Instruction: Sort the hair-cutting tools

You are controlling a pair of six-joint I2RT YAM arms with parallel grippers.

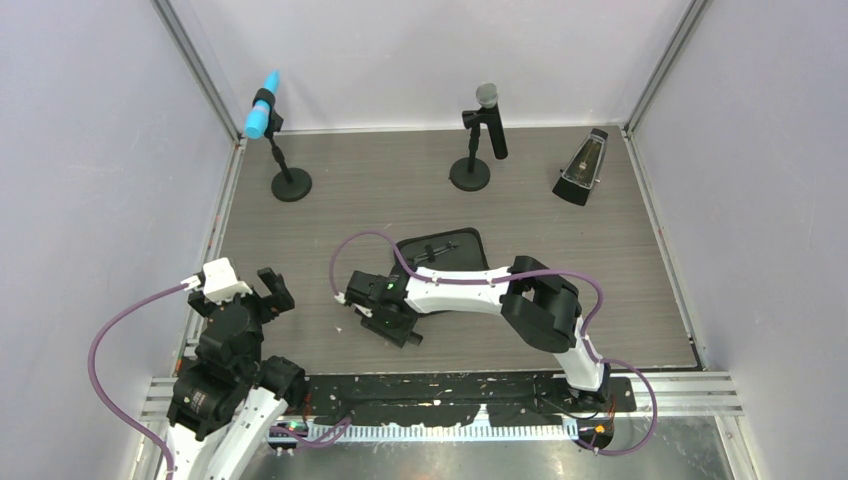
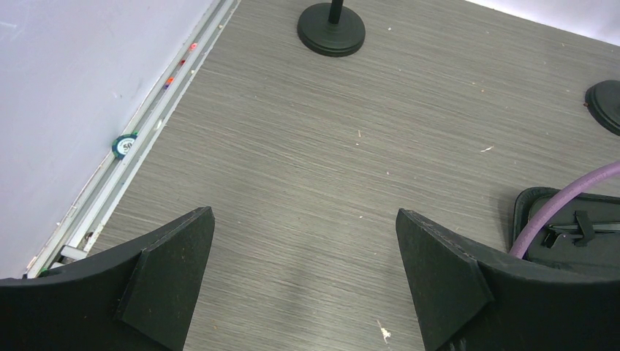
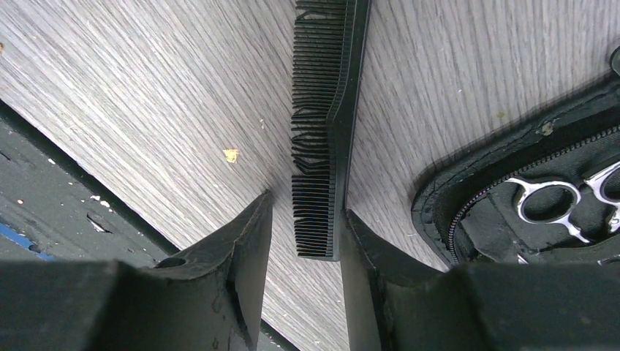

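Observation:
A black comb (image 3: 336, 95) lies flat on the table in the right wrist view, its teeth facing left. Its near end sits between the fingertips of my right gripper. The fingers stand partly apart; the right fingertip is close against the comb's spine, and a gap shows on the toothed side. To the right lies an unfolded black case (image 3: 439, 201) holding silver scissors (image 3: 548, 202). A thin tool (image 1: 435, 250) is strapped in the case's far half. My left gripper is wide open and empty, over bare table. From above, my right arm hides the comb.
Along the back stand a blue microphone's stand (image 1: 291, 184), a second microphone stand (image 1: 469, 173) and a metronome (image 1: 582, 170). A purple cable (image 1: 470, 281) runs over the right arm and the case. Bare table lies left and right of the case.

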